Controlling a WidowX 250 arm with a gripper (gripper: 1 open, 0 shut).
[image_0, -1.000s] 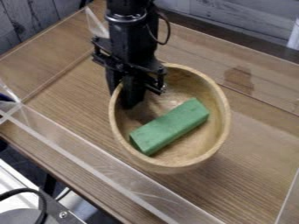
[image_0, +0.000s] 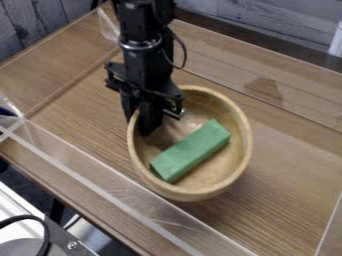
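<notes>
A round tan bowl (image_0: 227, 172) sits in the middle of the wooden table, tilted a little, with a green rectangular block (image_0: 190, 150) inside it. My black gripper (image_0: 142, 118) comes down from the top and is shut on the bowl's left rim. Its fingertips are dark and partly hidden at the rim.
The wooden table (image_0: 287, 190) has bare room to the right and at the upper left. A clear plastic edge runs along the left and front. A black cable lies at the bottom left, and dark slatted surfaces show past the table's corners.
The gripper and the bowl with the block have shifted left, by a small amount, since about a second ago; the bowl's rim is still held.
</notes>
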